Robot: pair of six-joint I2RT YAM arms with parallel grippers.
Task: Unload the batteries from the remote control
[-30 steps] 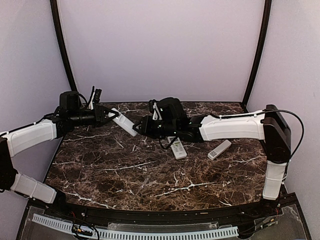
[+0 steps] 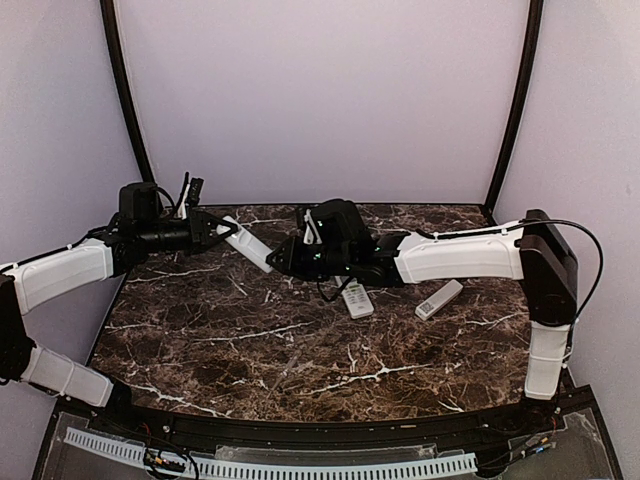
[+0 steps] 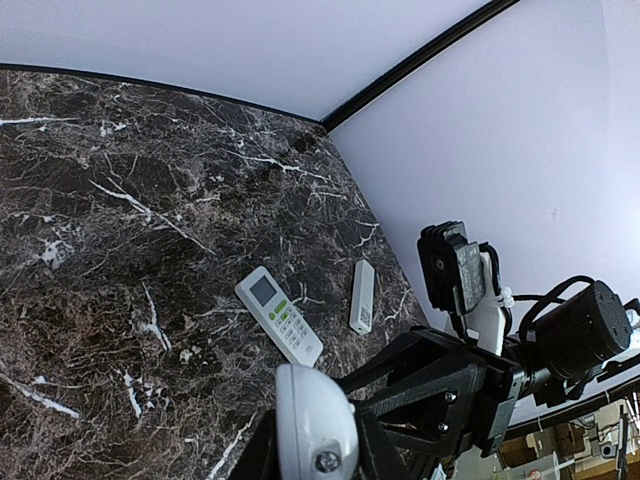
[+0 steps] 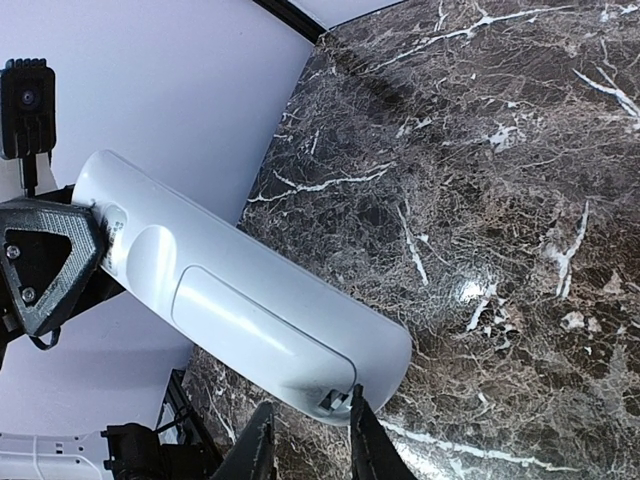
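A white remote control (image 4: 290, 290) hangs tilted above the table, its battery cover (image 4: 262, 338) closed and facing the right wrist camera. My left gripper (image 2: 228, 228) is shut on the remote's upper end. The remote's rounded end (image 3: 312, 420) rises between the left fingers. At the lower end stands my right gripper, one fingertip (image 4: 357, 402) against the small dark latch area of the cover. Its fingers stand a little apart, and I cannot tell whether anything is gripped between them. No batteries show.
On the marble table lie a second white remote (image 3: 280, 315) with keys facing up, partly under the right arm in the top view, and a slim white remote (image 2: 439, 299) to its right. The front and left of the table are clear.
Over the last second the right arm and gripper have shifted very slightly at the remote's lower end. The left arm and the held remote stay in place.
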